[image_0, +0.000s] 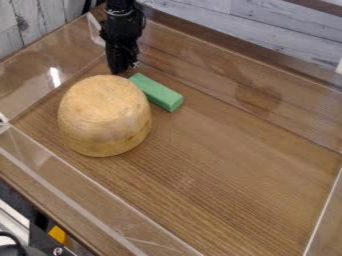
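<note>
A large round, pale tan object (103, 115) sits on the left part of the wooden table. Just right of its upper edge lies a green rectangular block (158, 92), angled. The black gripper (118, 64) reaches down from the top behind the round object, up and left of the green block; its fingertips are small and dark, so I cannot tell whether it is open or shut.
The wooden table (227, 180) is clear across the right and front. A pale plank wall (267, 20) runs along the back. At the lower left, beyond the table edge, are dark items and a yellow piece.
</note>
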